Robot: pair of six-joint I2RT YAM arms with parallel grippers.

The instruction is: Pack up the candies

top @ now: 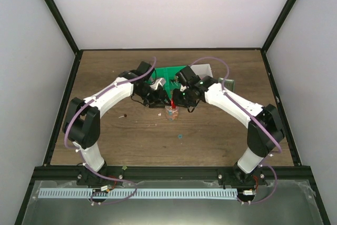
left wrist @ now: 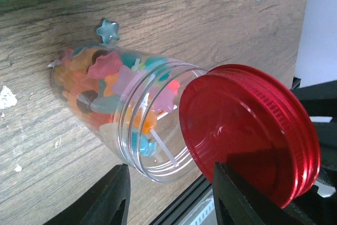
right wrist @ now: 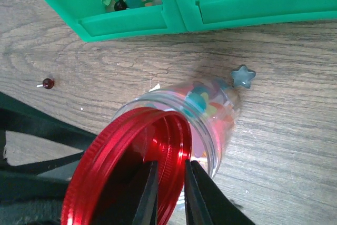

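A clear jar (left wrist: 121,98) holding several colourful candies stands on the table; its mouth is uncovered. Tilted over one side of that mouth is the red lid (left wrist: 253,135), apart from full seating. In the right wrist view the lid's rim (right wrist: 181,146) runs down between the fingers of my right gripper, which stands part open. My left gripper stands open, its fingers wide apart in front of the jar. One left finger (left wrist: 229,196) overlaps the lid in view; whether it touches cannot be told.
Behind the jar lies a green compartment tray (right wrist: 126,27) with candies inside. A blue star candy (right wrist: 243,76) rests on the table beside the jar, and a dark stick candy (right wrist: 48,83) lies farther off. A white box (top: 202,70) sits behind my right arm. The front table is mostly clear.
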